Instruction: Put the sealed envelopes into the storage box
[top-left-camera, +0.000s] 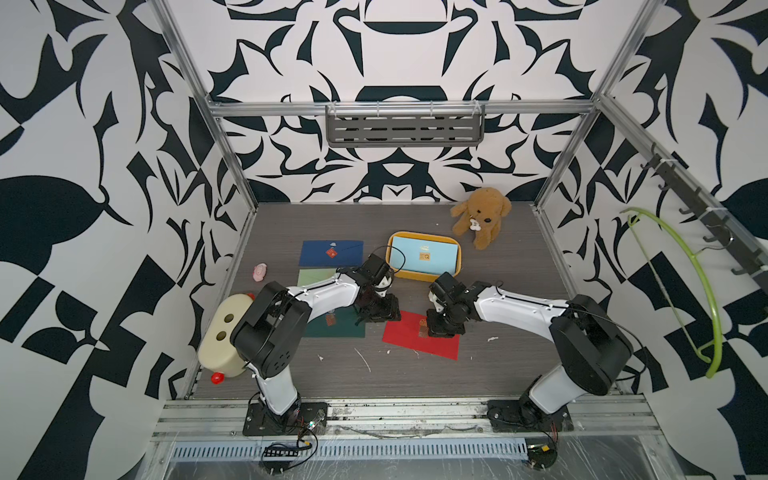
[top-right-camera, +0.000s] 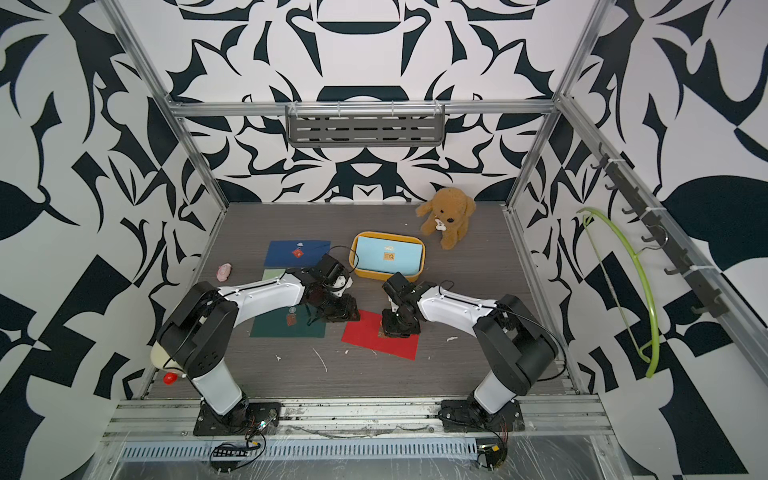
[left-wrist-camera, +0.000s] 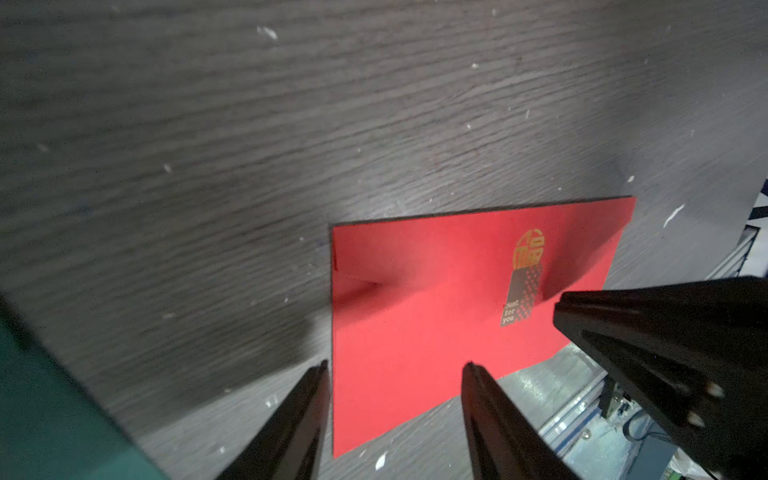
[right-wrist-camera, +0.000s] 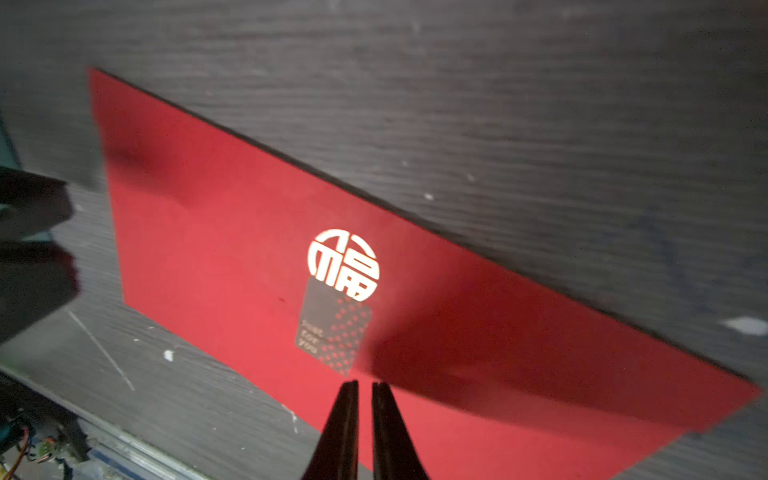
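A red envelope (top-left-camera: 400, 330) with a gold-and-grey sticker lies flat and askew on the table. Over its left end is my open left gripper, nothing between its fingers. My right gripper hangs above the red envelope's middle, its empty fingers parted by a narrow gap. The yellow-orange storage box (top-left-camera: 428, 277) stands behind, holding a light blue envelope (top-left-camera: 409, 254). On the left lie a navy envelope (top-left-camera: 312, 253), a light green envelope (top-left-camera: 309, 277) and a dark green envelope (top-left-camera: 349, 329), the last two partly covered by my left arm.
A brown plush dog (top-left-camera: 485, 209) sits at the back right. Far left are a small pink object (top-left-camera: 259, 272) and a cream block with holes (top-left-camera: 214, 345). My two grippers are close together. Table space right of the box is clear.
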